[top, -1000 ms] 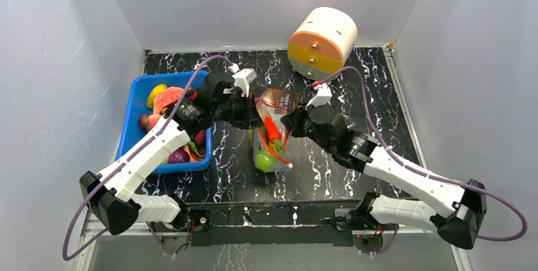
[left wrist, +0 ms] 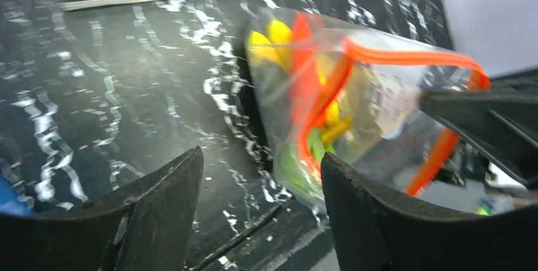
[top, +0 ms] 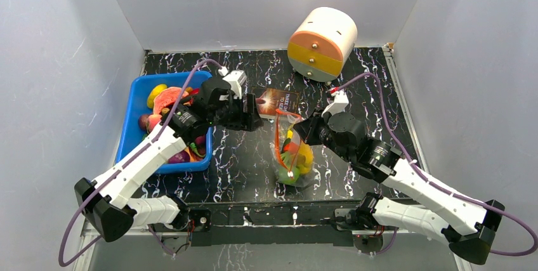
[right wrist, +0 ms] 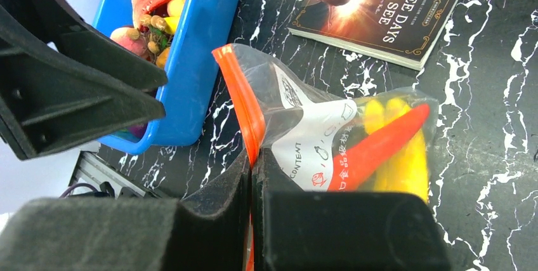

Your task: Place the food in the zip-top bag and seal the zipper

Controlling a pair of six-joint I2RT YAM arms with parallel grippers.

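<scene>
The clear zip top bag [top: 279, 150] with its orange zipper hangs from my right gripper [top: 302, 138], holding toy food: something red, yellow pieces and a green one at the bottom. In the right wrist view my right gripper is shut on the orange edge of the bag [right wrist: 244, 99]. The mouth of the bag [left wrist: 406, 61] gapes in the left wrist view. My left gripper stands part open left of the bag, with nothing between its fingertips; the bag's orange edge lies just beyond the right fingertip.
A blue bin [top: 127, 125] full of toy food stands at the left. The book [top: 276, 101] lies flat behind the bag. A round-topped cabinet with coloured drawers [top: 322, 42] stands at the back right. Dark marbled tabletop is bare at the front.
The bag has swung right with my right gripper, away from the left one.
</scene>
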